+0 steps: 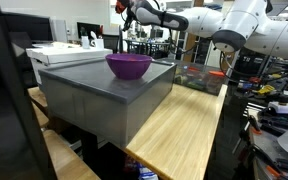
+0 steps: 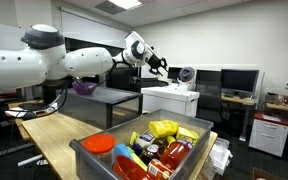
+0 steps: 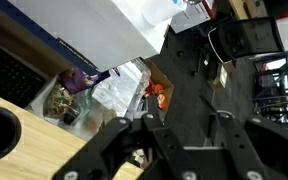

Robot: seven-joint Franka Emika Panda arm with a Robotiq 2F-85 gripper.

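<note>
My gripper (image 1: 125,12) is raised high at the end of the outstretched arm, behind and above the purple bowl (image 1: 129,66). In the second exterior view the gripper (image 2: 158,63) hangs in the air near a white cabinet (image 2: 169,101), its fingers apart with nothing seen between them. The bowl stands upright on a grey box (image 1: 102,95) and part of its inside is seen. Dark fingers fill the lower part of the wrist view, apart from one another. No yellow object shows near the gripper now.
A grey bin (image 2: 96,160) holds several colourful things, among them a yellow one (image 2: 163,129) and a red one (image 2: 176,155). The wooden table (image 1: 189,125) is clear in front of the grey box. Monitors and desks stand farther back.
</note>
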